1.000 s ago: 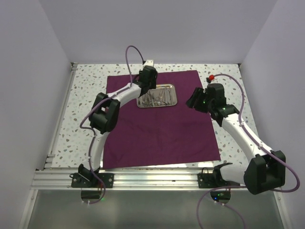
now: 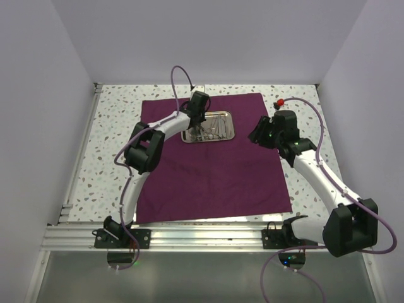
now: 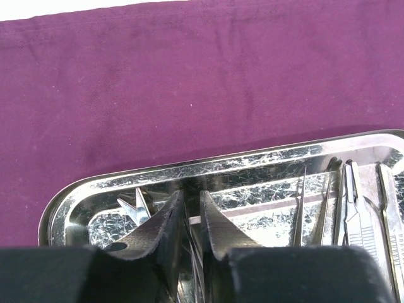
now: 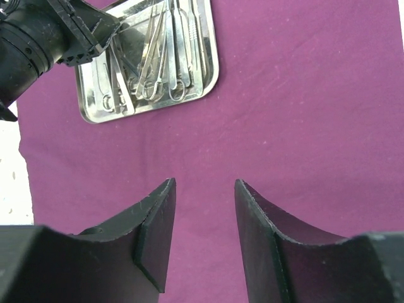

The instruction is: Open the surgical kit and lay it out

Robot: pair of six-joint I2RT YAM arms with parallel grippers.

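Observation:
A steel tray (image 2: 228, 132) of surgical instruments lies on the unfolded purple cloth (image 2: 208, 177). My left gripper is down at the tray's left part, its fingertips close around a slim instrument, slightly apart; whether it grips it is unclear. Scissor blades (image 3: 140, 208) lie left of the fingertips, and several forceps and handles (image 3: 360, 221) lie to the right. In the right wrist view the tray (image 4: 211, 76) is at the top, under the left arm. My right gripper hangs open over bare cloth right of the tray, with nothing between its fingers.
The cloth is clear in front of the tray and to its right (image 4: 315, 126). A speckled tabletop (image 2: 101, 158) surrounds the cloth, with walls at the back and sides.
My left gripper has moved slightly toward the front and down into the tray's left part. The right arm looks almost still.

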